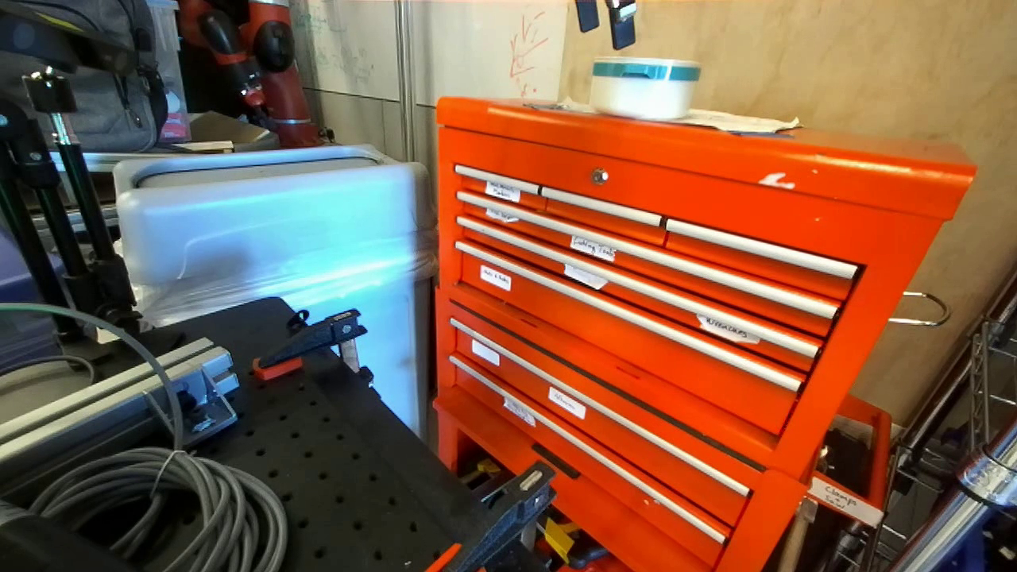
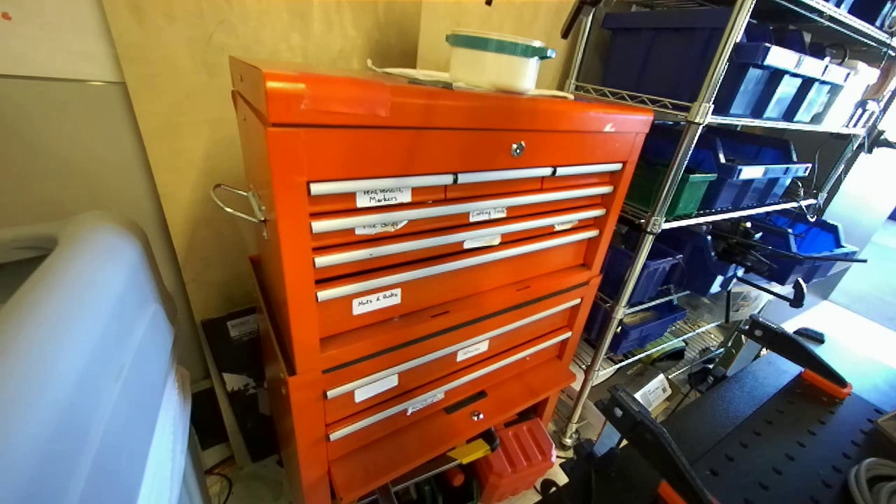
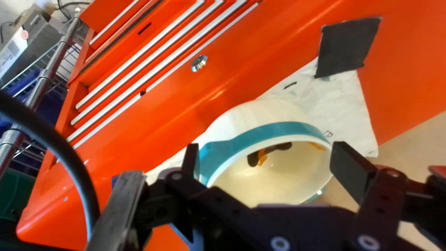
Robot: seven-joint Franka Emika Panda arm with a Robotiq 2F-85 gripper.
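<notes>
A round white container (image 1: 640,95) with a teal band around its rim stands upright on top of the orange tool chest (image 1: 705,152). Seen from above in the wrist view, the container (image 3: 259,115) has no lid over its mouth, and a few small dark and orange items (image 3: 253,158) lie inside. My gripper is open, its two black fingers far apart with nothing held between them. In exterior view 1 the gripper (image 1: 606,24) hangs above the container, only its fingertips showing at the top edge.
Under the container lies a white sheet (image 3: 343,100), with a black square patch (image 3: 351,46) by it. Beside the chest are a wire shelf with blue bins (image 2: 760,172) and a pale plastic bin (image 1: 276,210). The right part of the chest top is bare.
</notes>
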